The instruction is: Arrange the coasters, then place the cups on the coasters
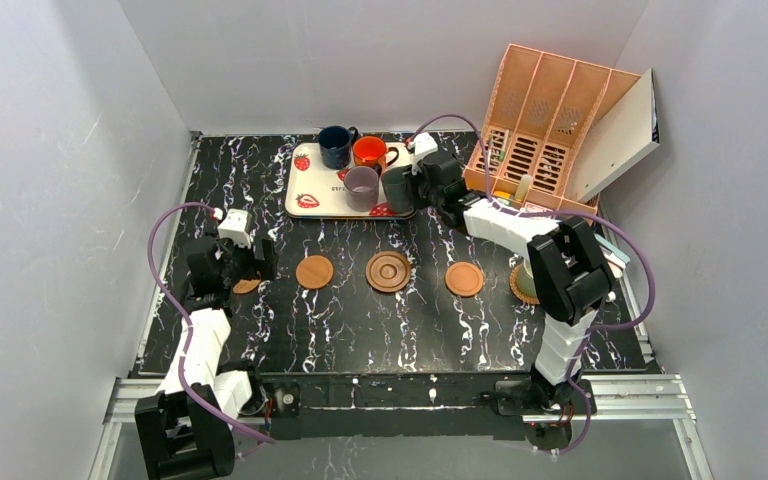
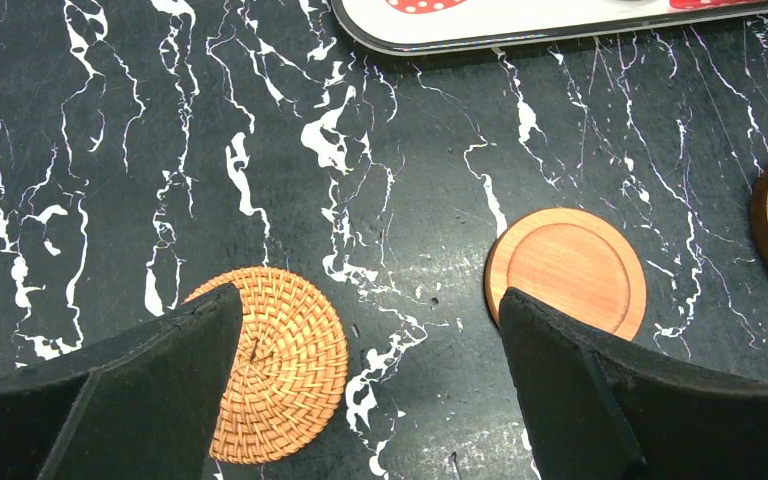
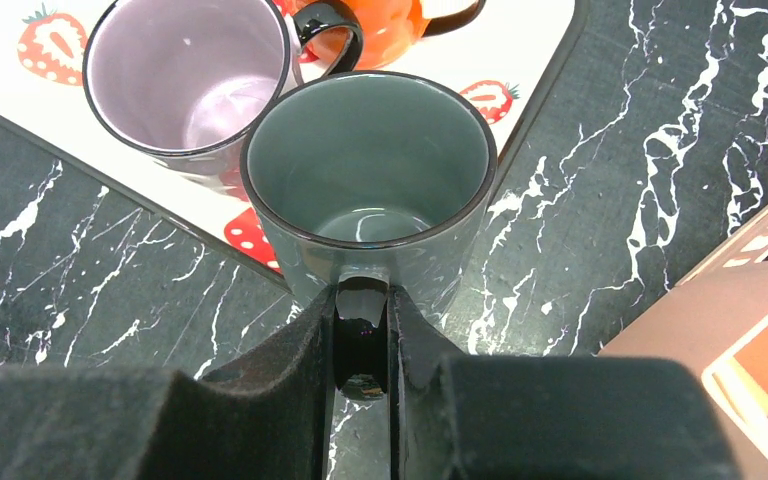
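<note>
A grey-green glass cup is held by its black handle, my right gripper being shut on that handle. From the top, this cup is over the right front of the strawberry tray, beside the purple cup. My left gripper stands open above the table, empty. Below it lie a woven coaster and a round wooden coaster. Two more wooden coasters, a darker one and a lighter one, lie in the middle and to the right.
A navy mug and an orange mug stand at the tray's back. An orange rack fills the back right. At the far right, a woven coaster holds a greenish cup. The front table is clear.
</note>
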